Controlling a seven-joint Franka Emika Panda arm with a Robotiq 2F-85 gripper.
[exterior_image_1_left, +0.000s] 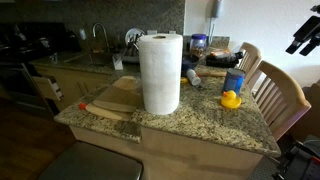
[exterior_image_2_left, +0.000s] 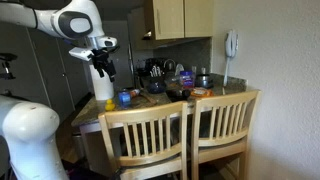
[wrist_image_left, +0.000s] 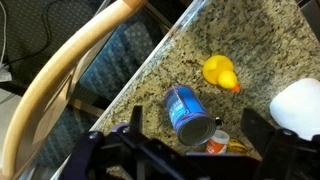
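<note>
My gripper is open in the wrist view, its two dark fingers set wide apart at the lower edge. In that view a blue can with a grey top appears between and beyond the fingers, on the granite counter. Exterior view 1 has the gripper high at the right edge, well above the can. A yellow rubber duck sits beside the can, and it also shows in the wrist view as a duck with an orange beak. Nothing appears held.
A tall white paper roll stands left of the duck. A cutting board lies farther left. Jars and kitchenware crowd the back. Wooden chairs line the counter's side. Bare granite lies in front.
</note>
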